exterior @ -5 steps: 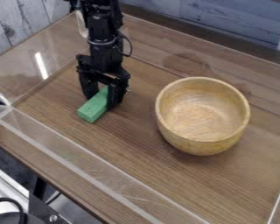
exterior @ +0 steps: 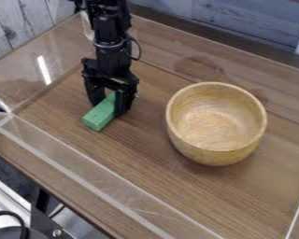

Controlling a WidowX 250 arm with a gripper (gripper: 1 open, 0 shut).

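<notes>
A green block (exterior: 100, 116) lies on the brown wooden table left of centre. The black arm reaches in from the top, and my gripper (exterior: 109, 96) is down at the upper part of the block, its dark fingers overlapping it. Whether they are shut on the block or only around it is hard to tell.
A large tan round bowl (exterior: 215, 121) stands on the right. The table (exterior: 139, 196) is clear in front and at the top right. Some dark cables or objects show at the lower left edge.
The gripper and the green block have shifted very slightly; otherwise the scene looks the same.
</notes>
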